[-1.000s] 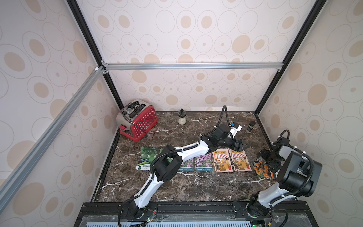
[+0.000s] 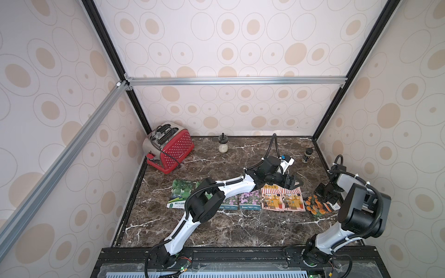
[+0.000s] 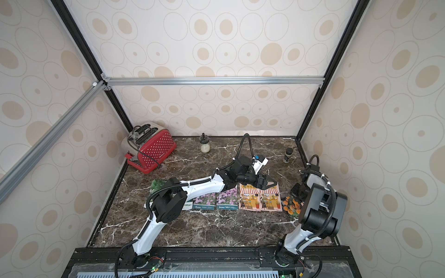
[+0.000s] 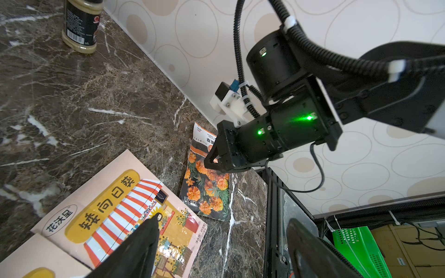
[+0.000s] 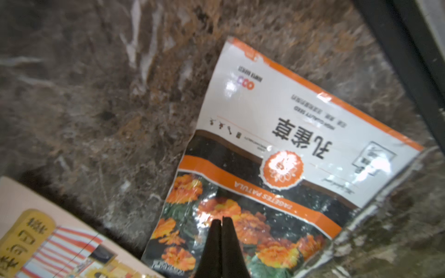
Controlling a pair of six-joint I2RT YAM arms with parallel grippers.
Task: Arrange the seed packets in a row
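Observation:
The orange marigold packet [image 5: 296,111] lies flat at the right end of the row, near the right sunflower packet [image 4: 153,217] and slightly turned. My right gripper is shut, its tips together over the marigold flowers and nothing between them. My left gripper stands open above the right sunflower packet, no packet between its fingers. Left of it, a second sunflower packet [image 2: 272,202], two purple-flower packets [image 2: 250,201] and two green packets [image 2: 180,190] extend the row. The left arm partly covers these.
A dark-capped spice jar [image 2: 307,154] and a shaker jar [image 2: 223,143] stand at the back. A red toaster [image 2: 173,148] occupies the back left. The black frame edge [image 5: 408,60] borders the marigold side. Bare marble lies in front of the row.
My right gripper has gone from open to shut. Its fingers missed the marigold packet and closed without catching any of it. The marigold packet has shifted left, away from the frame edge, and turned. The right sunflower packet now sits straighter, closer to its neighbour.

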